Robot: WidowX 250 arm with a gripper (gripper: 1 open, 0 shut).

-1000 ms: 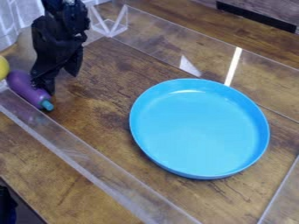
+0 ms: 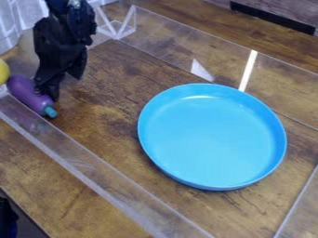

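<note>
The black gripper [image 2: 59, 74] reaches down from the top left, its lower end close above a purple object [image 2: 30, 93] with a teal tip that lies against the clear wall at the left. Whether the fingers are open or shut on it cannot be told. A yellow object [image 2: 4, 71] is partly in view at the left edge.
A large blue plate [image 2: 211, 130] fills the right middle of the wooden surface. Clear plastic walls run along the left, front and back. Bare wood lies between gripper and plate.
</note>
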